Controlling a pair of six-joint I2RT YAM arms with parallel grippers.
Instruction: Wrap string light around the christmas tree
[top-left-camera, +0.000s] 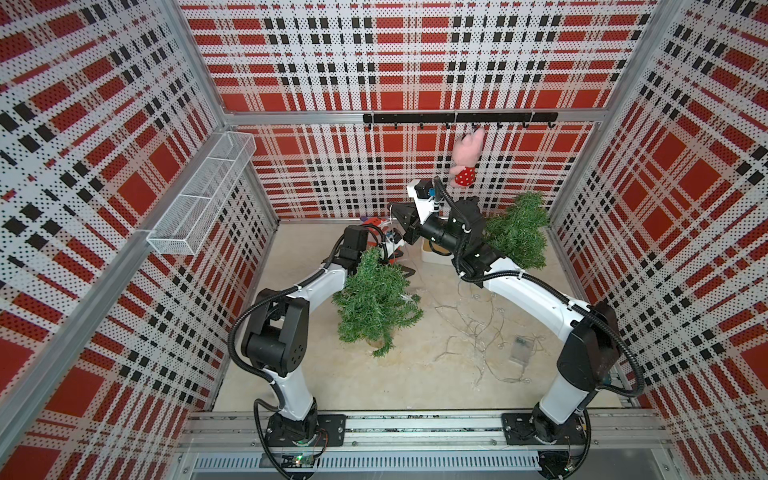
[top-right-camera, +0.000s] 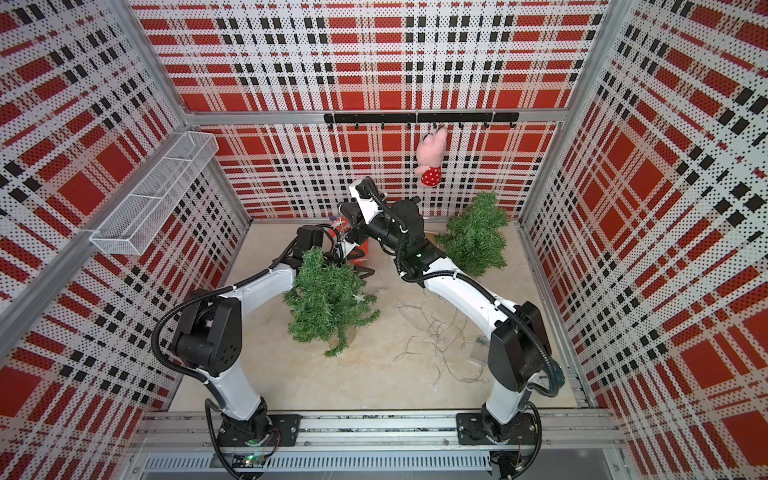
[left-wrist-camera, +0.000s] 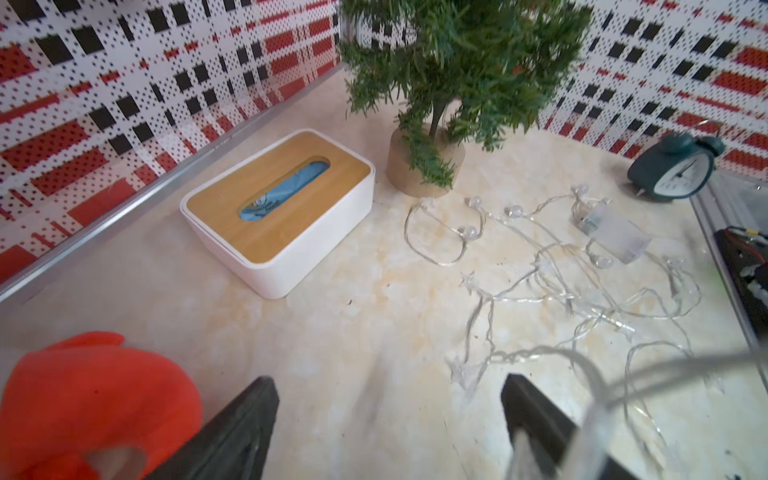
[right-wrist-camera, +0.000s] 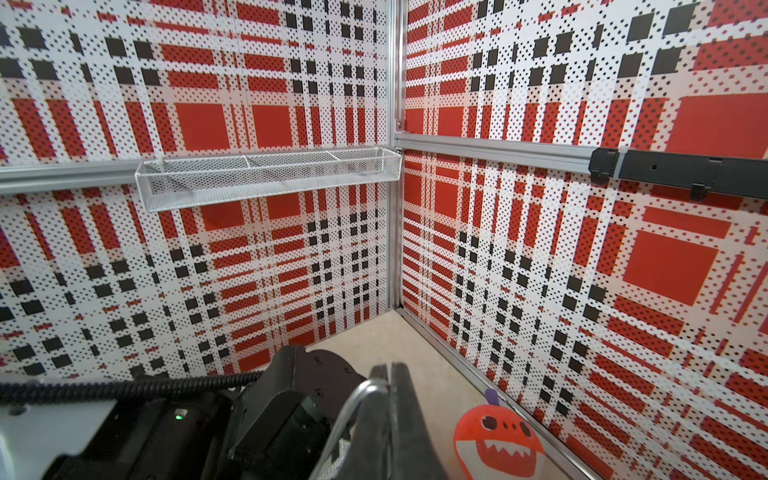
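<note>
The front Christmas tree (top-left-camera: 374, 296) stands left of centre on the table. Clear string lights (left-wrist-camera: 552, 296) lie in loops to its right, with a battery box (left-wrist-camera: 616, 236). My left gripper is open behind the tree, low over the table; a blurred wire passes across its right finger. My right gripper is shut, raised above and near the left one at back centre, with a clear wire beside its fingertips.
A second tree (top-right-camera: 476, 232), a tissue box (left-wrist-camera: 280, 232), a red shark toy (right-wrist-camera: 496, 444) and a clock (left-wrist-camera: 672, 172) are around. A pink toy (top-left-camera: 468, 152) hangs at the back; a wire basket (top-left-camera: 196, 200) is on the left wall.
</note>
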